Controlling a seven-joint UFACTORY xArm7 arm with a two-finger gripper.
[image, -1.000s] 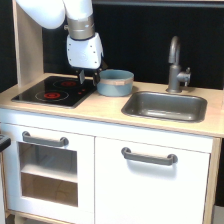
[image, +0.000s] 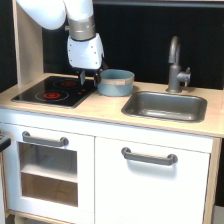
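A blue-grey pot (image: 117, 86) stands on the wooden countertop between the stove and the sink. My white arm reaches down from the top left, and its dark gripper (image: 91, 78) is at the pot's left side, over the right edge of the black stove (image: 52, 92). The fingers are small and dark against a dark background. Whether they touch the pot or hold any part of it does not show clearly.
Right of the pot lies a metal sink (image: 164, 104) with a dark tall faucet (image: 177, 70) behind it. Below are two white cabinet doors with grey handles, the left one with a window (image: 50, 173). The front strip of countertop (image: 95, 112) is clear.
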